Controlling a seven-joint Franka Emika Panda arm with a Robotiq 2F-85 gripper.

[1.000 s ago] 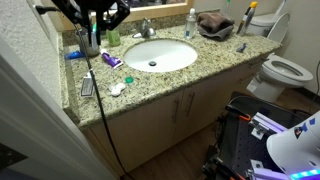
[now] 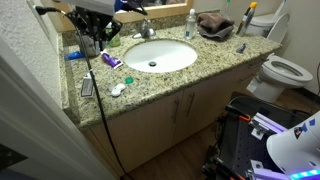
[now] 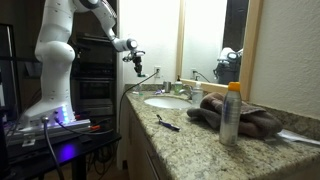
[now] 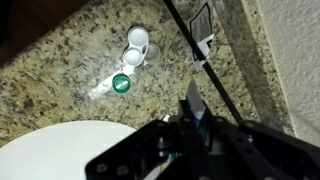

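My gripper (image 2: 97, 42) hangs low over the back left of the counter, next to a purple-and-white tube (image 2: 111, 60). In the wrist view the gripper points at the counter, its fingers closed around a slim item (image 4: 195, 97) with a pale, pointed end. The rest of that item is hidden by the gripper, so I cannot tell what it is. A small white case (image 4: 134, 56) and a round green cap (image 4: 121, 84) lie on the speckled counter, clear of the fingers. In the second exterior view my gripper (image 3: 135, 55) is small and dark.
The white sink (image 2: 160, 56) lies right of the gripper. A black cord (image 4: 200, 55) crosses the counter beside a flat black-and-white piece (image 4: 202, 28). Bottles stand near the mirror. A brown towel (image 3: 240, 115) and a clear bottle (image 3: 231, 115) occupy the far counter end.
My gripper has come down toward the counter and slightly right, closer to the purple tube. The sink, case and cap have not moved.
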